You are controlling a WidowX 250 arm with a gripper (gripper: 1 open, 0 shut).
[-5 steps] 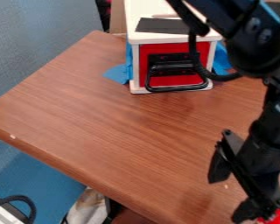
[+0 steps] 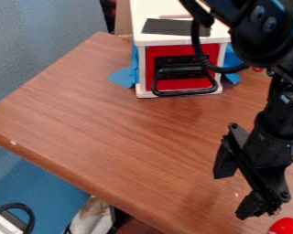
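My black gripper (image 2: 234,185) hangs low over the right side of the wooden table, its two fingers spread apart with bare wood between them. Just below it, at the bottom right corner, a red round object (image 2: 286,228) is partly cut off by the frame edge, apart from the fingers.
A white box with a red front (image 2: 182,53) and black handle stands at the back on blue material (image 2: 124,72). The wooden table (image 2: 100,119) is clear across its middle and left, ending at a diagonal left edge. Cables and other items lie beyond that edge.
The arm and gripper have risen slightly from a second ago, uncovering more of the red object. Since about a second ago they have moved only a little.
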